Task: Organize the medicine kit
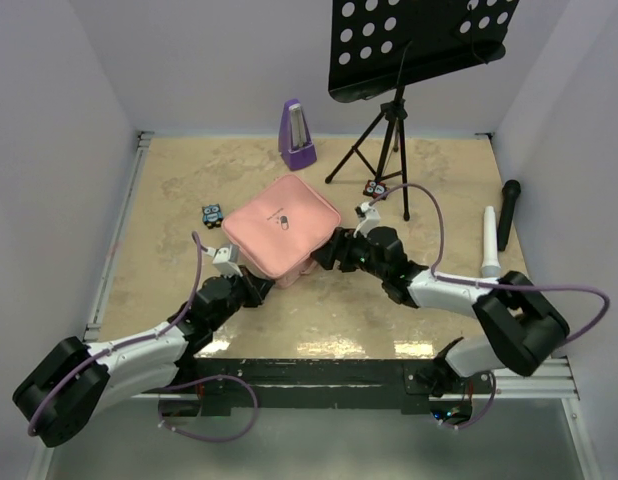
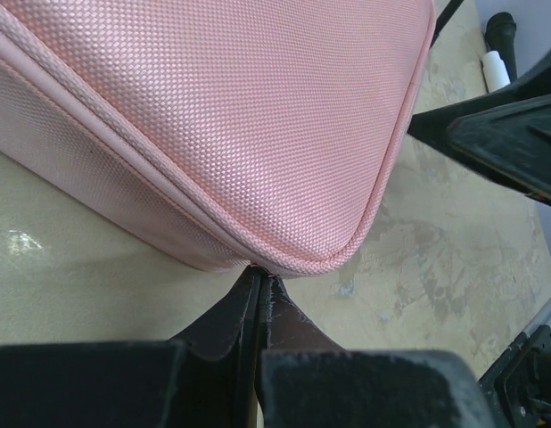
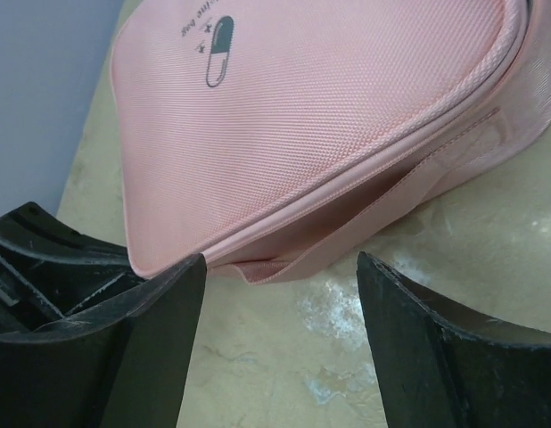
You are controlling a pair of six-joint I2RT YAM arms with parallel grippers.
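Observation:
A pink zip bag [image 1: 279, 222] with a pill printed on its lid lies on the table; its near side [image 3: 365, 214] is slightly gaping with a strap of fabric showing. My left gripper [image 1: 261, 288] is shut at the bag's front-left corner, its tips [image 2: 258, 299] against the rim, with nothing clearly visible between them. My right gripper [image 1: 332, 250] is open at the bag's right front edge, its two fingers spread in the right wrist view below the gap under the lid.
A music stand [image 1: 389, 140] stands at back right, a purple metronome [image 1: 297, 135] at the back. A small blue object [image 1: 212, 215] lies left of the bag; a white roll [image 1: 490, 242] and black microphone [image 1: 508, 213] lie at the right. The front table area is clear.

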